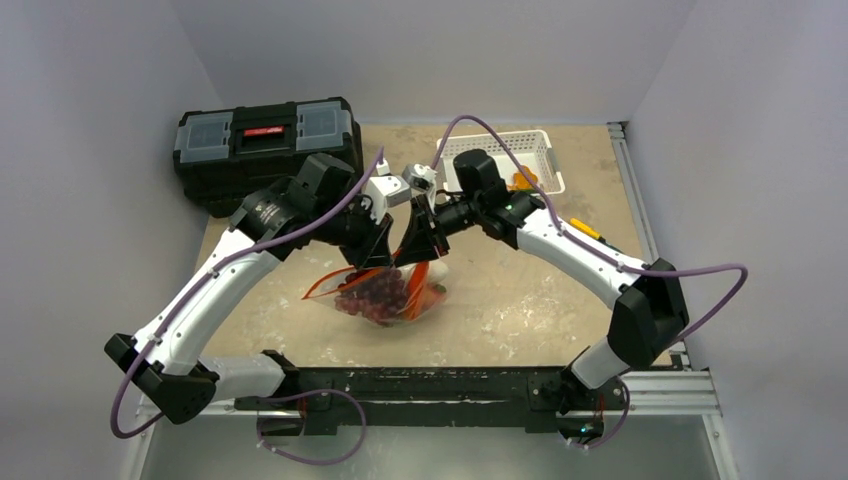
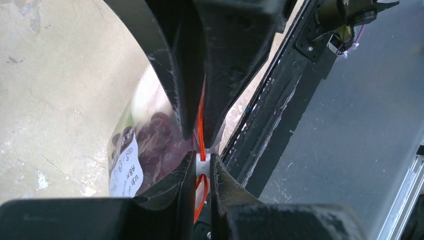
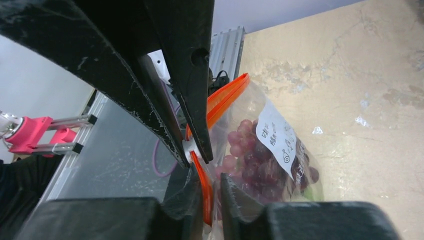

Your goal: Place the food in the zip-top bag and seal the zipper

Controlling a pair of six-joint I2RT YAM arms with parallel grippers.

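Observation:
A clear zip bag (image 1: 375,295) with orange zipper strips holds dark red grapes (image 3: 260,170), a pale item and a reddish fruit, near the table's front. In the left wrist view my left gripper is shut on the zipper's white slider with the orange strip running through it. My right gripper (image 1: 425,240) has its fingers just above that slider, close round the orange strip, part open as far as shows. In the right wrist view the zipper (image 3: 225,100) runs upward from the slider, and a white label (image 3: 276,137) is on the bag.
A black toolbox (image 1: 265,150) stands at back left. A white basket (image 1: 545,135) with an orange item is at back right, and a yellow-and-green tool (image 1: 588,230) lies at the right. The table's right middle is clear.

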